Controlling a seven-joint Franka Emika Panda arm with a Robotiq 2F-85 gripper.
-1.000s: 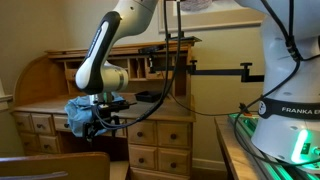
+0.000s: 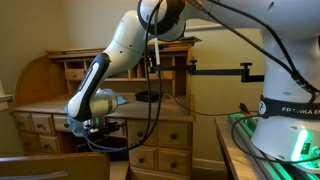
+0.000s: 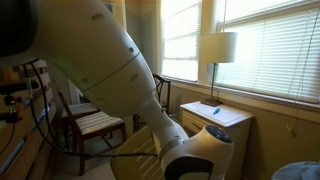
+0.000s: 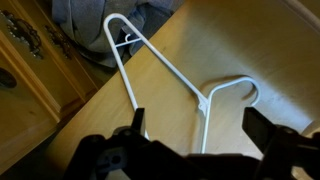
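A white hanger lies on a brown wooden surface in the wrist view, its hook curving toward the right. My gripper is open at the bottom of that view, its dark fingers spread wide. The hanger's near part passes below the gap and is cut off by the gripper and frame edge. Whether the fingers touch it cannot be seen. In exterior view 1 the gripper is low in front of the desk, too small to make out its fingers.
Dark grey cloth lies beside the hanger's far end. A wooden desk with drawers stands behind the arm, a black tray on top. A chair-like wooden edge fills the lower left. A lamp stands on a white cabinet.
The arm has come down and leftward in exterior view 1, the gripper dropping lower in front of the desk. Blue cloth behind it now shows less.
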